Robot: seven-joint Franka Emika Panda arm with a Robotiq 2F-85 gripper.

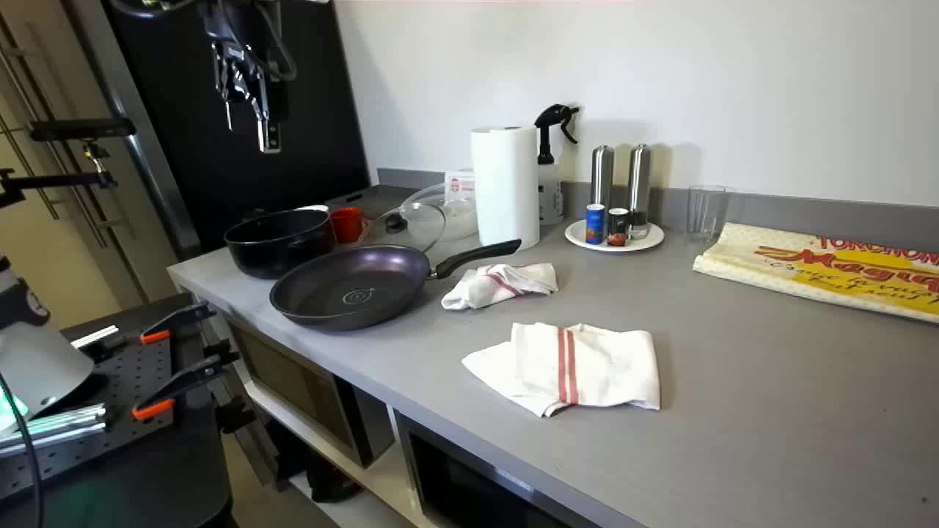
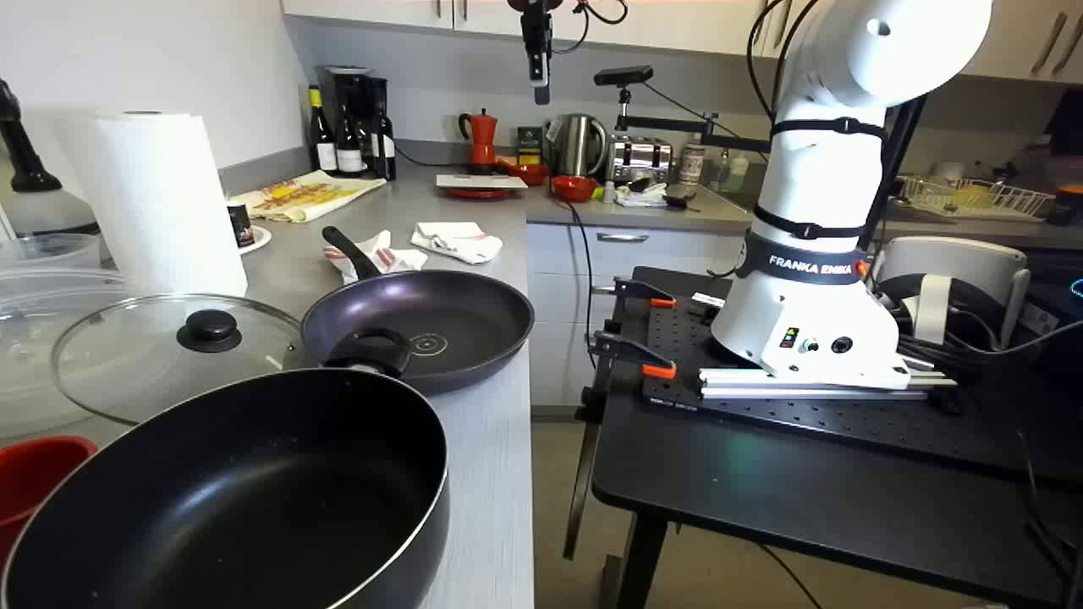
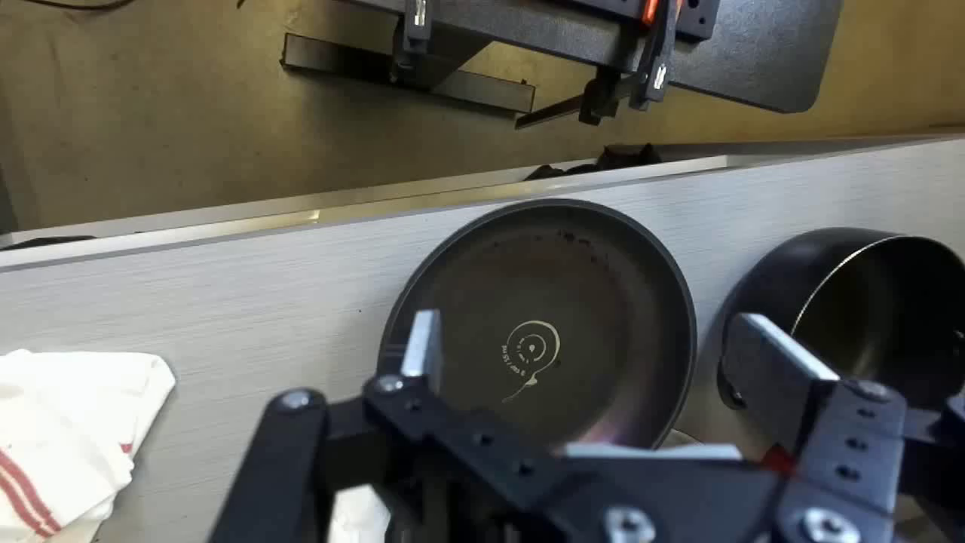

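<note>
My gripper is open and empty, high above the counter, its two fingers spread wide in the wrist view. Below it lies a dark frying pan (image 3: 543, 289), empty, with a pale ring mark at its centre. The pan's black handle (image 1: 477, 258) points toward the paper roll. A deep black pot (image 3: 868, 308) stands beside the pan. Two white cloths with red stripes rest on the counter: a crumpled one (image 1: 502, 284) near the handle and a larger folded one (image 1: 607, 365) nearer the front edge. A glass lid (image 2: 162, 350) with a black knob lies behind the pans.
A paper roll (image 1: 506, 189), a spray bottle (image 1: 550, 185) and a plate (image 1: 576, 233) bearing two steel mills and small tins stand along the wall. A red cup (image 1: 347, 225) sits behind the pot. A yellow printed cloth (image 1: 819, 268) lies right. The front right counter is clear.
</note>
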